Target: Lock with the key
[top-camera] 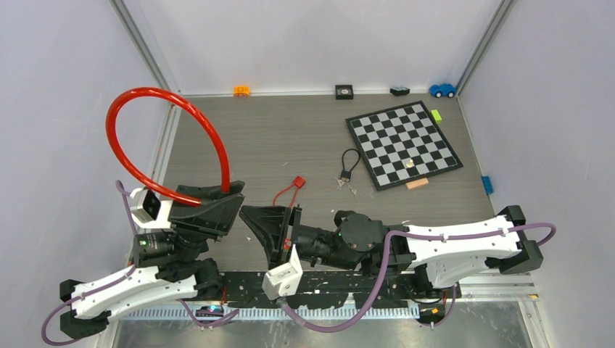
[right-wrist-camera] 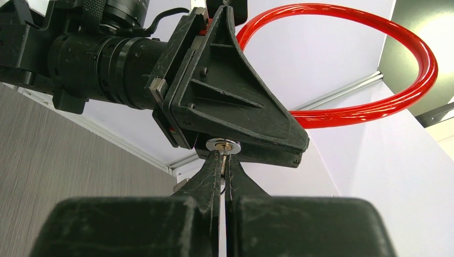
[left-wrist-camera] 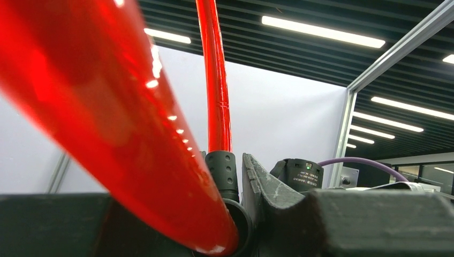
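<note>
My left gripper (top-camera: 225, 203) is shut on the lock body of a red U-shaped cable lock (top-camera: 167, 98), whose loop rises above it in the top view and fills much of the left wrist view. The lock's silver keyhole face (right-wrist-camera: 230, 145) shows between the left fingers in the right wrist view. My right gripper is shut on a key (right-wrist-camera: 223, 166), whose shaft lines up with that keyhole and meets it; how deep it sits is unclear.
Behind the arms lie a red cabled item (top-camera: 298, 181), keys with a black loop (top-camera: 346, 174), a chessboard (top-camera: 402, 138) and small toys along the back edge.
</note>
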